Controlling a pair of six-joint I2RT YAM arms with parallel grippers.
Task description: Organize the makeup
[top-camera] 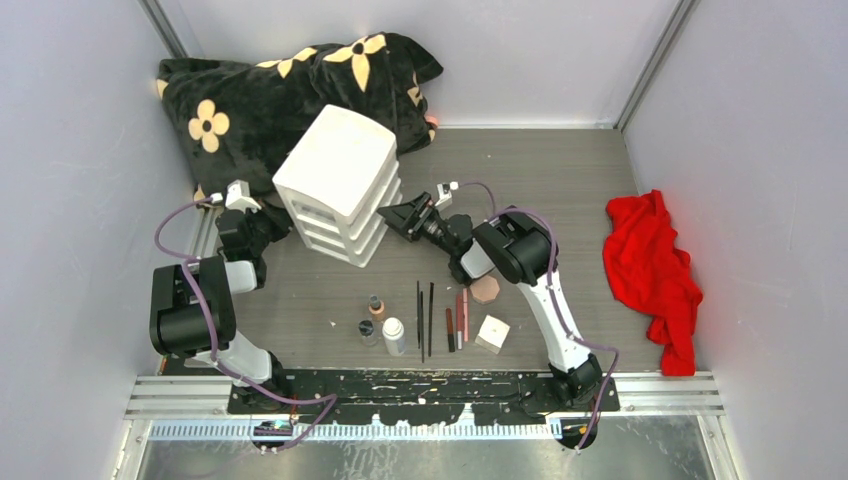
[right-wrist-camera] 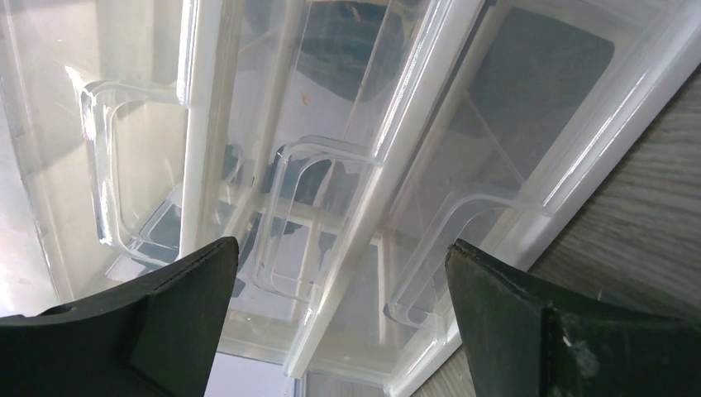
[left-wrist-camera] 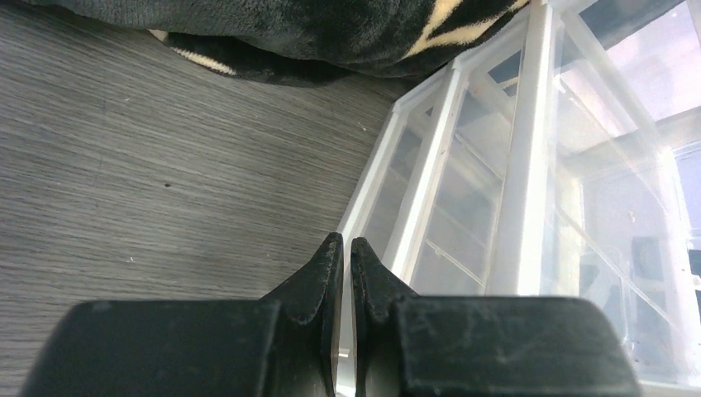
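Observation:
A white drawer unit (top-camera: 335, 160) with clear drawers stands tilted in angle before the dark blanket. My left gripper (top-camera: 275, 225) is at its left side; in the left wrist view its fingertips (left-wrist-camera: 331, 248) are close together beside the clear drawers (left-wrist-camera: 463, 182), nothing seen held. My right gripper is open at the drawer fronts on the right side. Makeup lies in front: a small bottle (top-camera: 376, 308), dark bottle (top-camera: 367, 330), white bottle (top-camera: 394, 338), several pencils (top-camera: 430, 320), a compact (top-camera: 484, 292) and a pale box (top-camera: 492, 333).
A black flowered blanket (top-camera: 210, 125) lies along the back left. A red cloth (top-camera: 650, 270) lies at the right. The back right of the grey floor (top-camera: 560, 165) is clear.

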